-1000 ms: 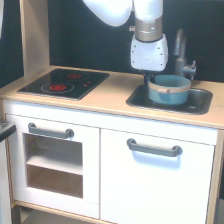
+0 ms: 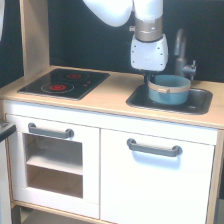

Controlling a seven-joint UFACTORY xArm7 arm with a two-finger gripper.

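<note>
A blue-grey pot point(image 2: 169, 96) with a pale rim stands in the dark sink basin point(image 2: 202, 103), towards the right of the toy kitchen counter. My white arm reaches down from the top of the view. Its gripper point(image 2: 149, 75) is at the pot's left rim, with the fingertips small and dark there. Whether the fingers close on the rim or only stand beside it cannot be made out.
A dark tap point(image 2: 181, 48) rises just behind the pot. At left lies a black stovetop point(image 2: 65, 82) with red burner rings. Bare wooden counter point(image 2: 107, 98) separates it from the sink. Below are a windowed oven door point(image 2: 55, 160) and a white cupboard door point(image 2: 151, 180), both with grey handles.
</note>
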